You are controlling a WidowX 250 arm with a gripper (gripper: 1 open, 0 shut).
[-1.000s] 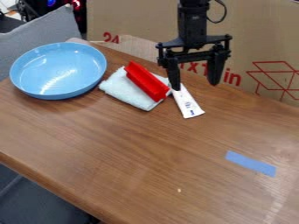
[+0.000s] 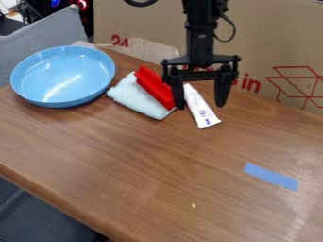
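Observation:
My black gripper (image 2: 199,87) stands open above the back of the wooden table, its fingers spread either side over a white toothpaste-like tube lying lengthwise. Just left of it a red object (image 2: 153,84) rests on a folded white cloth (image 2: 134,100). Whether my left finger touches the red object is hard to tell.
A light blue bowl (image 2: 59,75) sits at the back left, near a grey item (image 2: 30,38). A blue strip (image 2: 270,176) lies at the front right. The wooden table (image 2: 139,180) is otherwise clear in front. Cardboard (image 2: 278,57) stands behind.
My gripper has come down and slightly left, closer to the table and the red object. The objects on the table look unmoved.

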